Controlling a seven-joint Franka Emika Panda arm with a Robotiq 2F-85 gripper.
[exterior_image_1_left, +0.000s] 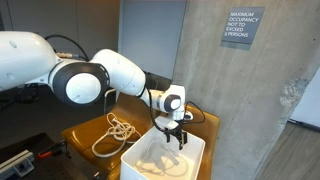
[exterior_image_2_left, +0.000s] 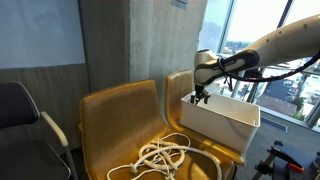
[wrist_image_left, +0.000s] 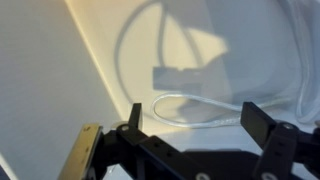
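My gripper points down over the white box, with its fingers open and nothing between them. In the wrist view, the left fingertip and right fingertip stand far apart. Between and beyond them, a thin white cord lies in a loop on the box floor. Its loops also show faintly in exterior view 1. From the other side, the gripper appears at the box's far end, and the near wall hides the box floor.
Thick pale rope lies in loose coils on an orange-brown chair beside the box. A concrete wall rises behind. A black chair stands farther along the row.
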